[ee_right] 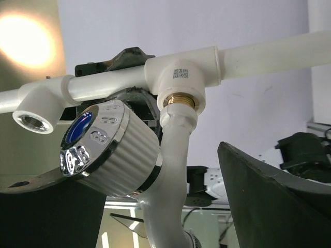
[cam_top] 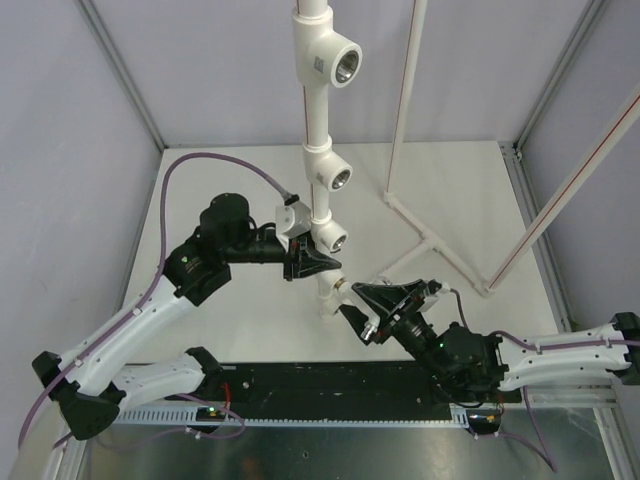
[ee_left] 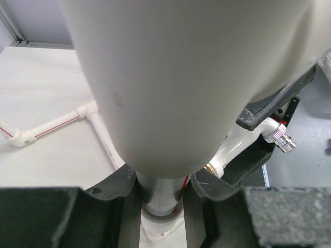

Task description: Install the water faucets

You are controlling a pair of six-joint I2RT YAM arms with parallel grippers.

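A white vertical pipe with several tee fittings (cam_top: 330, 60) stands in the middle. My left gripper (cam_top: 308, 258) is shut on this pipe; in the left wrist view the pipe sits between its fingertips, beneath a fitting that fills much of the view. In the right wrist view, a white faucet with a chrome knob (ee_right: 121, 150) is on the brass-threaded outlet of a tee (ee_right: 181, 77). My right gripper is open around the faucet, its fingers apart on either side.
White pipe frames (cam_top: 430, 242) stand at the right on the pale board (cam_top: 200, 330). Grey side walls bound both sides. Both arms are close together at the middle.
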